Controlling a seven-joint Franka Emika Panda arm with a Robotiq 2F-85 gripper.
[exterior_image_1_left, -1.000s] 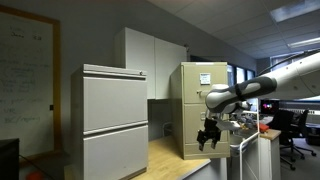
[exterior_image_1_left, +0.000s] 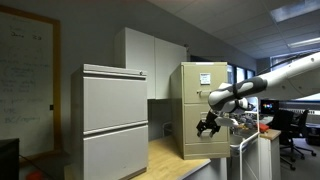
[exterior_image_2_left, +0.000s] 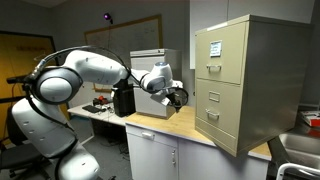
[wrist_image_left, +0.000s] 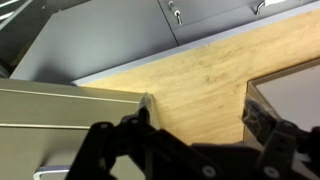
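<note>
My gripper (exterior_image_1_left: 207, 130) hangs over the wooden counter in front of the beige filing cabinet (exterior_image_1_left: 196, 88). From the other side, the same gripper (exterior_image_2_left: 178, 99) shows between that beige cabinet (exterior_image_2_left: 222, 82) and the light grey cabinet (exterior_image_2_left: 151, 66). In the wrist view the fingers stand wide apart over bare wood (wrist_image_left: 197, 85), with nothing between them. The beige cabinet's edge (wrist_image_left: 75, 105) lies at the left there, and a pale grey panel (wrist_image_left: 292, 95) at the right. The grey cabinet's drawers (exterior_image_1_left: 112, 128) look shut.
The wooden counter (exterior_image_2_left: 205, 134) is clear between the two cabinets. White cupboards (exterior_image_2_left: 190, 160) sit below it, with lock-like fittings on a grey front (wrist_image_left: 112, 35) in the wrist view. White wall cupboards (exterior_image_1_left: 150, 58) hang above. A dark monitor (exterior_image_1_left: 9, 157) stands far left.
The cabinets and counter look the same.
</note>
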